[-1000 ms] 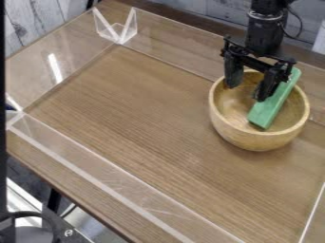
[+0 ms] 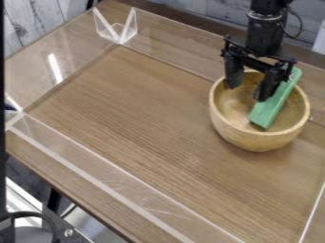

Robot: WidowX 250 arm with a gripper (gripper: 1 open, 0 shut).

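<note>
A wooden bowl (image 2: 235, 128) sits at the right of the table, with a long green object (image 2: 273, 110) leaning inside it. The black gripper (image 2: 254, 76) hangs from the back over the bowl, its fingers apart, one at the bowl's left part and one by the green object. It stands open; whether the fingertips touch the green object is hard to tell.
The wooden table (image 2: 121, 166) is mostly clear at the left and front. A clear plastic V-shaped piece (image 2: 116, 27) stands at the back left. Dark cables lie at the bottom-left corner.
</note>
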